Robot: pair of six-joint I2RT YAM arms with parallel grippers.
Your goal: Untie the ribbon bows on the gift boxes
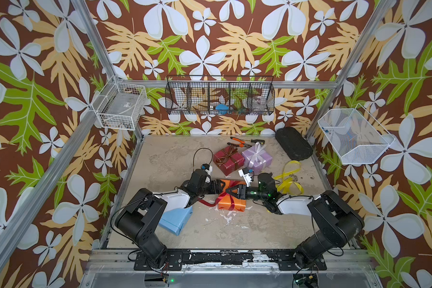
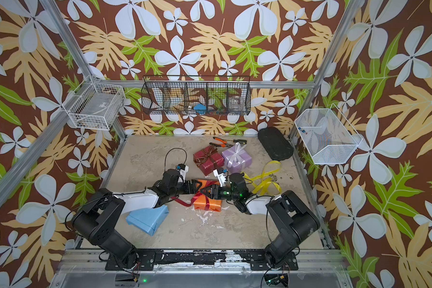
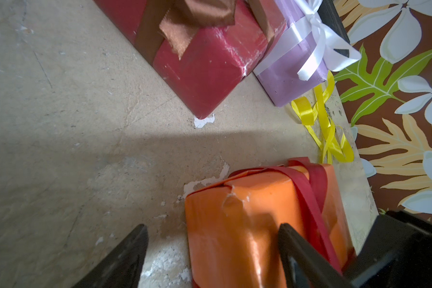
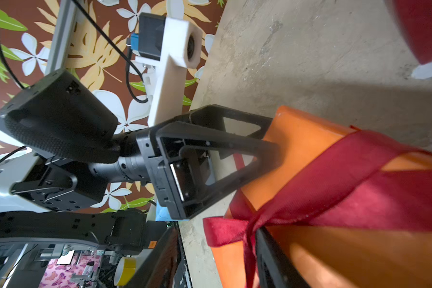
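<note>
An orange gift box (image 1: pixel 231 204) crossed by red ribbon (image 4: pixel 336 168) sits at mid-table. My left gripper stands open at its left end, the box between and beyond the fingertips. My right gripper is over the box, part open, its fingers beside a red ribbon strand; whether it grips the strand is unclear. Behind sit a dark red box (image 1: pixel 228 162) with a brown bow and a lilac box (image 2: pixel 236 160) with a white bow.
A blue flat package (image 1: pixel 175 221) lies front left, yellow ribbon (image 2: pixel 268 180) lies loose at the right, pliers (image 2: pixel 220 142) and a black case (image 1: pixel 292 144) lie at the back. The front middle is fairly clear.
</note>
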